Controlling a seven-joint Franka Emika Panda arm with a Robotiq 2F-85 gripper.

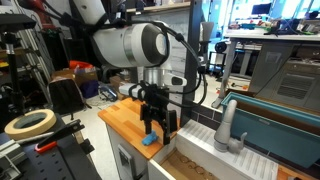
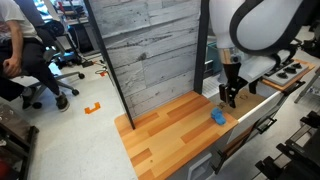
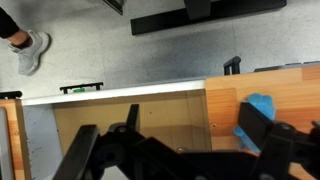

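Note:
A small, crumpled-looking blue object (image 1: 150, 138) lies on the wooden counter (image 1: 123, 117), close to the edge of the open drawer (image 1: 190, 168). My gripper (image 1: 158, 119) is open and pointing down, low over that edge. In exterior view 2 the gripper (image 2: 240, 94) appears beside and above the blue object (image 2: 217, 117). The wrist view shows the blue object (image 3: 258, 106) at the right, partly covered by a dark finger. Most of the space between the fingers shows the drawer's floor (image 3: 165, 112), with nothing held.
A grey bottle-like fixture (image 1: 228, 122) stands by the drawer's far side, and a teal bin (image 1: 270, 125) sits behind it. A grey panelled wall (image 2: 155, 60) bounds the counter's back. Bare wood (image 2: 165, 138) lies to one side of the blue object.

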